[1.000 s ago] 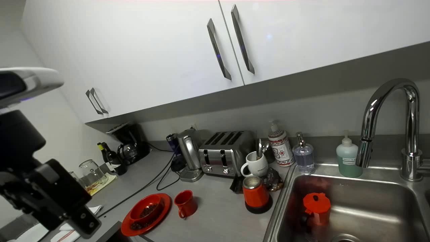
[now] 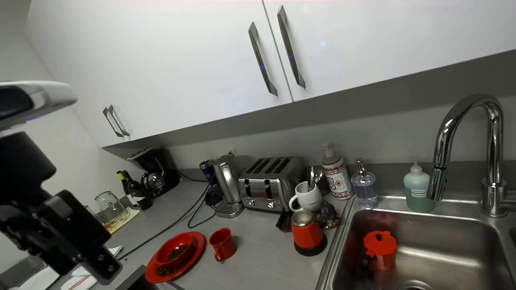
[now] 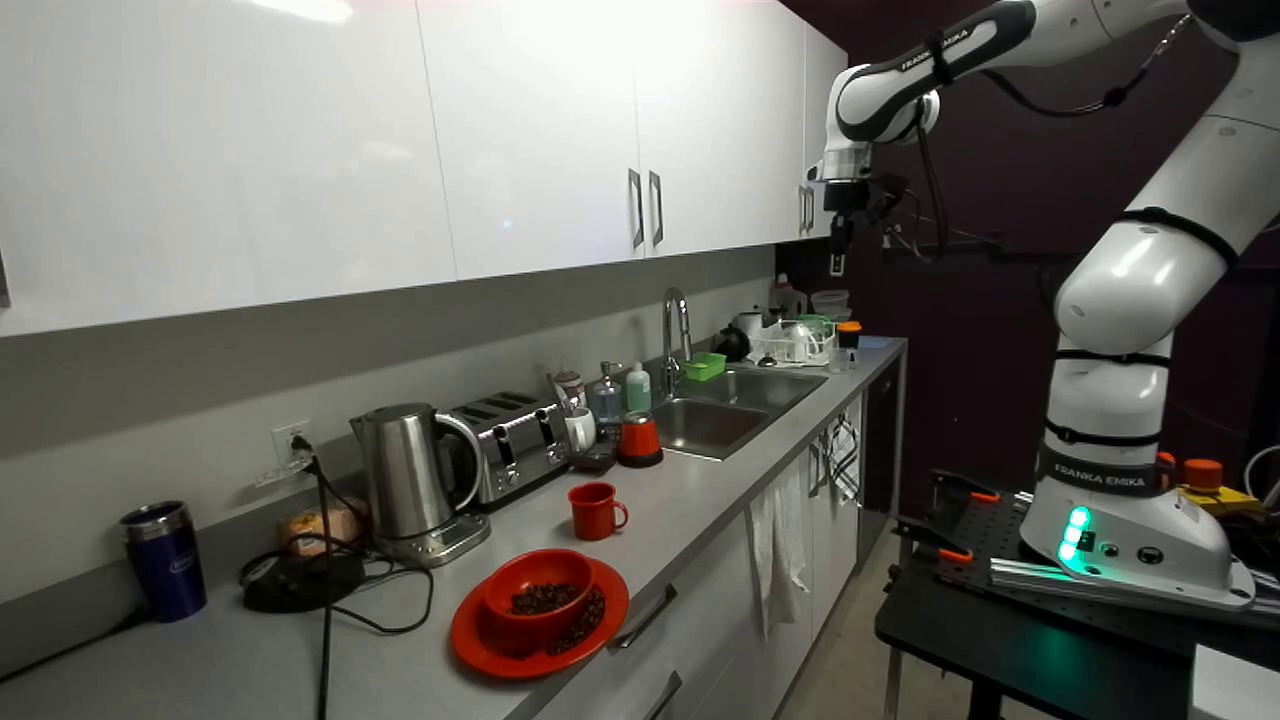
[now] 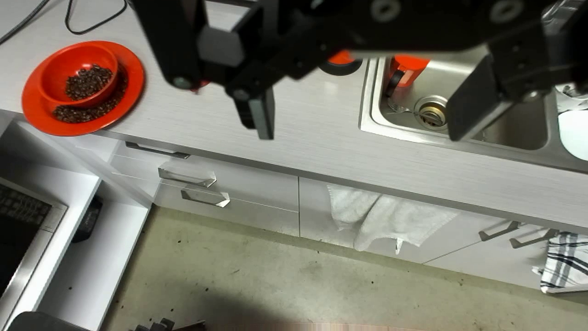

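Note:
In the wrist view my gripper stands wide open, its two dark fingers far apart with only the counter and sink edge seen below between them. From exterior view 2 the gripper point(image 3: 837, 258) hangs high by the counter's front edge, between the plate and the sink, touching nothing. On the counter a red plate point(image 3: 474, 624) carries a red bowl point(image 3: 542, 620), with dark beans in the bowl and on the plate. A red mug point(image 3: 594, 512) stands beside them. Near the sink is an orange pot base point(image 2: 305, 235) on a black bottom. The orange moka pot top point(image 2: 382, 249) sits inside the sink.
A toaster point(image 2: 268, 183), a kettle point(image 3: 402, 468), a white mug point(image 2: 307, 197) and soap bottles line the wall. The tall faucet point(image 2: 493, 145) rises behind the sink point(image 2: 452, 237). Upper cabinets point(image 3: 528, 132) overhang the counter. Counter space between plate and sink is mostly clear.

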